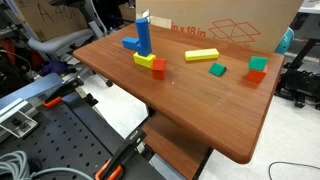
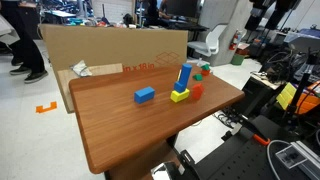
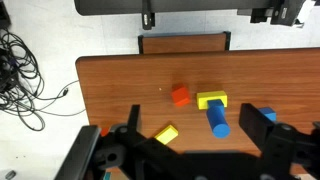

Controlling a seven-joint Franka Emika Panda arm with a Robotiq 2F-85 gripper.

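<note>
In the wrist view my gripper is open above the table, its dark fingers wide apart and nothing held between them. A tall blue block (image 1: 144,38) stands upright by a yellow block (image 1: 145,60); whether it rests on it is hard to tell. Close by sit a red block (image 1: 158,68) and a second blue block (image 2: 145,95), lying flat. A long yellow block (image 1: 201,54) lies farther along, near a flat green block (image 1: 217,71). Toward the table's far end, a green block (image 1: 257,63) rests on a red block (image 1: 256,76).
The wooden table (image 2: 105,125) has wide bare areas around the blocks. A cardboard panel (image 2: 60,62) stands along one long side. Along the opposite side is a dark perforated base (image 1: 65,135), with cables (image 1: 20,165) beside it.
</note>
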